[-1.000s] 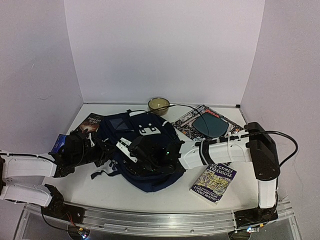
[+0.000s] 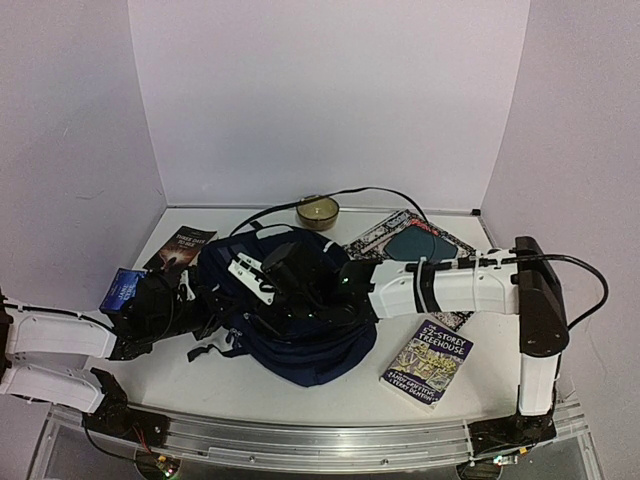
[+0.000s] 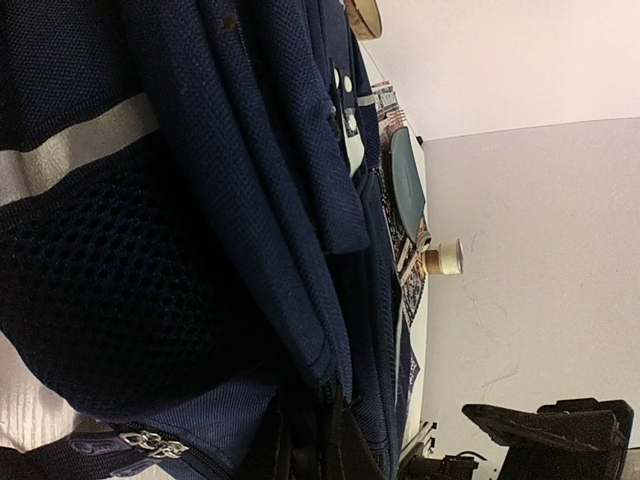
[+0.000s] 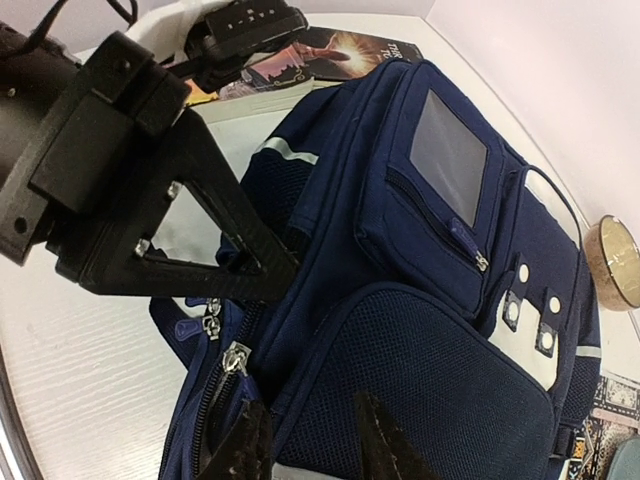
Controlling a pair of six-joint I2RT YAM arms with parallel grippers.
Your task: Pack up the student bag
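Note:
The dark blue student bag [image 2: 310,365] lies on its back in the middle of the table, partly covered by my right arm in the top view. My left gripper is shut on the bag's side edge, the fabric running down between its fingers. That same hold shows in the right wrist view, beside the zip pulls [image 4: 237,360]. Above the front mesh pocket [image 4: 420,390], my right gripper stands open, its fingertips apart and bag fabric behind them. A purple "52-Storey Treehouse" book [image 2: 428,362] lies right of the bag.
A bowl [image 2: 318,212] stands behind the bag. At the back right is a patterned notebook [image 2: 365,243] with a teal pouch [image 2: 420,245] on it. Two books, one dark [image 2: 185,247] and one blue [image 2: 122,288], lie at left. Front left table is clear.
My right arm has shifted slightly and its cable now arcs higher over the bag. The bag's front edge has moved a little to the right. The left gripper has hardly moved.

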